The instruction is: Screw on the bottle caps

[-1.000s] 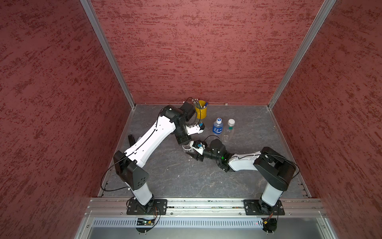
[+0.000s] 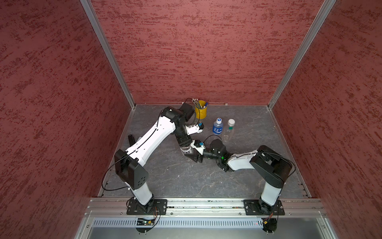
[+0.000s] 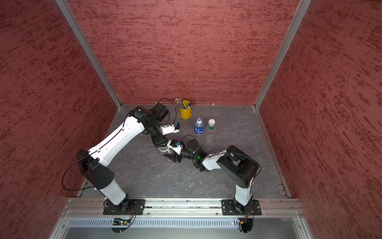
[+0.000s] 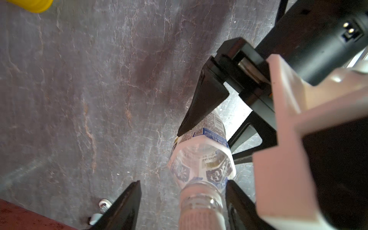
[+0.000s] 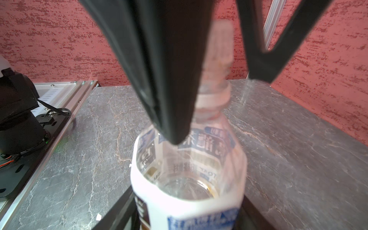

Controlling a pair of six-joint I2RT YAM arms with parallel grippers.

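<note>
A clear bottle with a white and blue label (image 5: 191, 214) stands nearly upright, my right gripper shut around its body. A ridged, pale cap (image 4: 202, 220) sits over its neck; how tight it is, I cannot tell. My left gripper comes down from above, open, its two fingers (image 4: 129, 207) on either side of the cap. A gap shows on one side of the cap, while the other finger is close to it. From the right wrist, a left finger (image 5: 172, 88) partly covers the neck and the cap (image 5: 221, 42).
A blue-labelled bottle (image 2: 217, 127) and a clear bottle with a white cap (image 2: 231, 122) stand behind the right arm. Farther back is a yellow cup (image 2: 201, 113) of pens. A black object (image 2: 131, 140) lies by the left wall. The front of the table is clear.
My left gripper has shifted slightly and sits a little lower over the bottle. The right gripper and held bottle have moved slightly toward the front. The other bottles have not moved.
</note>
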